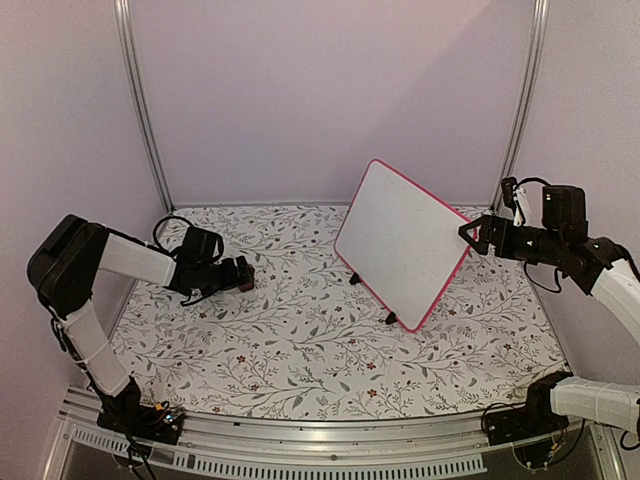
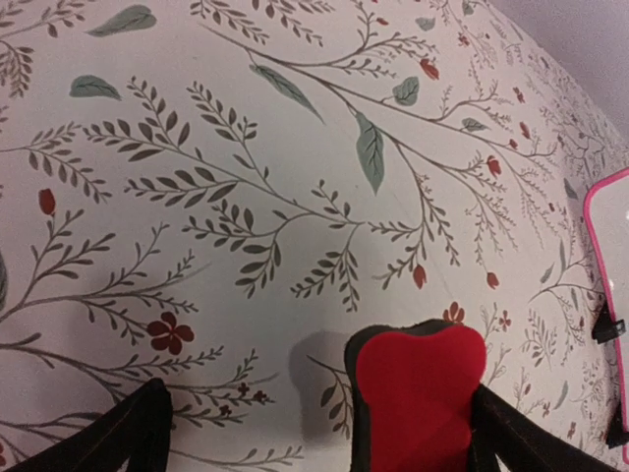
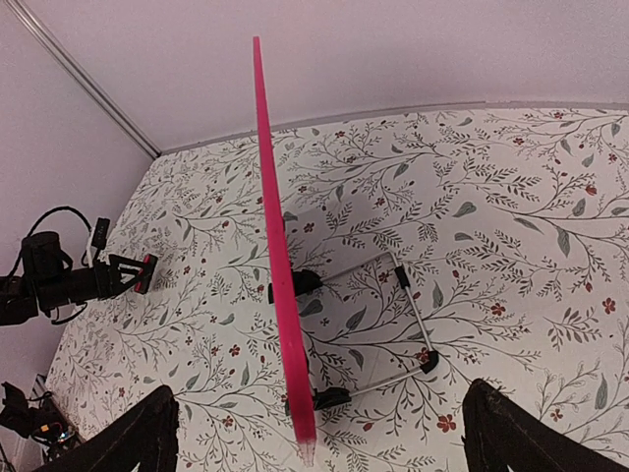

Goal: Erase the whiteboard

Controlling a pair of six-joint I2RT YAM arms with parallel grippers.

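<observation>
The whiteboard, white with a pink rim, leans on a stand at the right half of the table; its face looks blank from above, and the right wrist view has it edge-on. A red-topped, dark-bodied eraser hangs above the table at the left, on the right finger of my left gripper. In the left wrist view it is beside the right finger, with a gap to the left finger; that gripper is open. My right gripper is open at the board's upper right edge, the board's rim between its fingers.
The flowered table is clear in the middle and front. Pale walls close it at the back and sides. The stand's rods lie behind the board in the right wrist view.
</observation>
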